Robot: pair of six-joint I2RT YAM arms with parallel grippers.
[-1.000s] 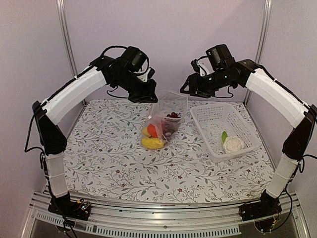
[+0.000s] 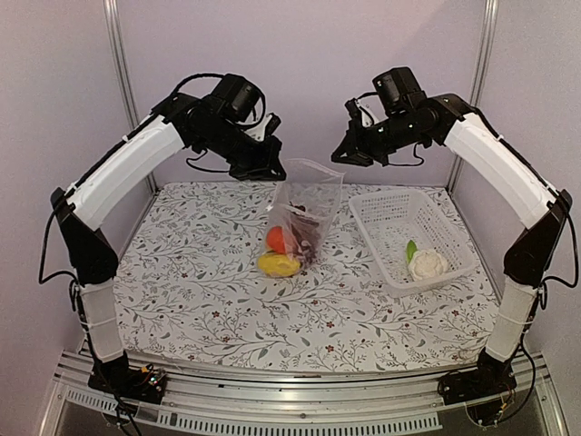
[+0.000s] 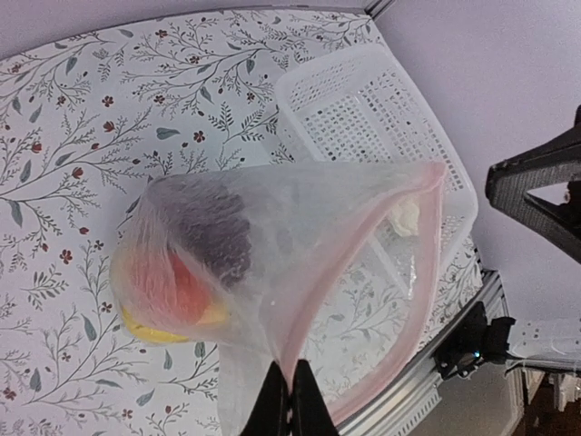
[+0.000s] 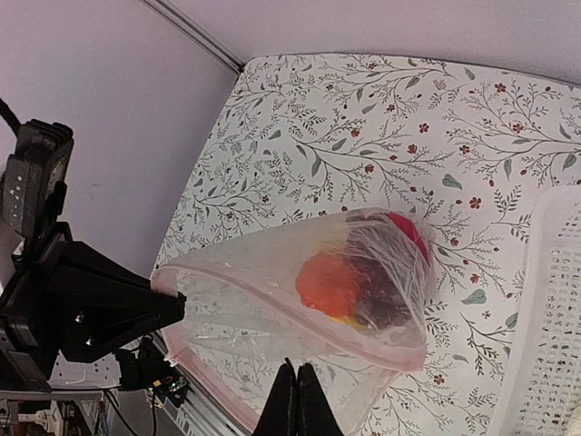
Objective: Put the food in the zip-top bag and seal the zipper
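The clear zip top bag [image 2: 309, 195] stands with its mouth raised, its pink zipper rim [image 3: 427, 300] gaping. Through the film show an orange-red food [image 2: 276, 239], a yellow food [image 2: 279, 264] and a dark purple food [image 3: 213, 227]. A strip of rim runs between the closed fingertips of my left gripper, which is shut on it. My right gripper [image 2: 336, 160] is shut, with nothing visible between its fingers. In the left wrist view it stands apart from the bag's free rim corner. Film partly blurs the food.
At the right, a white perforated basket [image 2: 374, 245] holds a white cauliflower-like food [image 2: 427, 264] and a green food [image 2: 411, 250]. Patterned tabletop [image 2: 200, 300] lies clear to the left and in front of the bag.
My right gripper rose away from the bag's mouth. The left gripper has shifted slightly up and left with the rim. Dark purple food in the bag is now less visible.
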